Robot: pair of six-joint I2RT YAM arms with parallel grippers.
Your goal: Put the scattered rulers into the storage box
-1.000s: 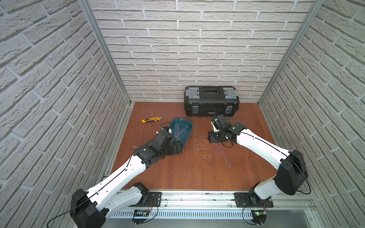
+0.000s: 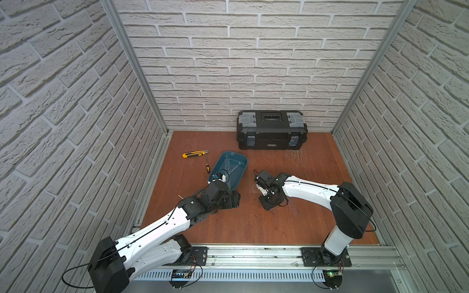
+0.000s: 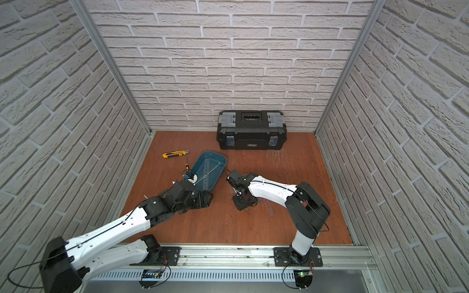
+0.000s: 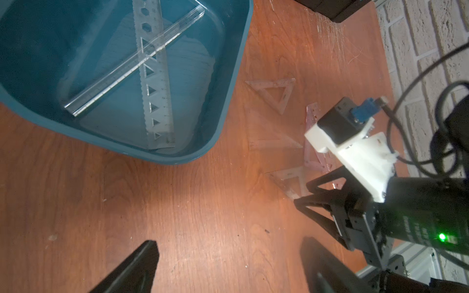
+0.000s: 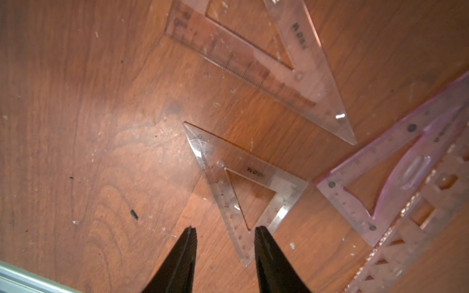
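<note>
In the left wrist view the blue storage box (image 4: pixel 222 97) holds a clear toothed ruler (image 4: pixel 157 92) crossed by a clear bar-shaped ruler (image 4: pixel 117 73). My left gripper is open over bare wood, in front of the box. The right wrist view shows a small clear set square (image 5: pixel 288 190) flat on the table, its lower corner lying between the parted fingers of my right gripper; contact cannot be judged. Beyond it lie a larger clear triangle (image 5: pixel 312 92), a pink triangle (image 5: pixel 351 214) and a pinkish patterned ruler (image 5: pixel 415 239). Another clear triangle (image 4: pixel 288 90) lies right of the box.
A black toolbox (image 2: pixel 271 130) stands at the back. Left of the box are a yellow utility knife (image 2: pixel 194 153) and a screwdriver (image 2: pixel 207 168). The front of the table is clear; its metal edge (image 5: pixel 24 280) shows near my right gripper.
My right arm has come forward and left, from behind the rulers down over the front triangle. The left arm has moved slightly right and toward the front edge, still close to the box.
</note>
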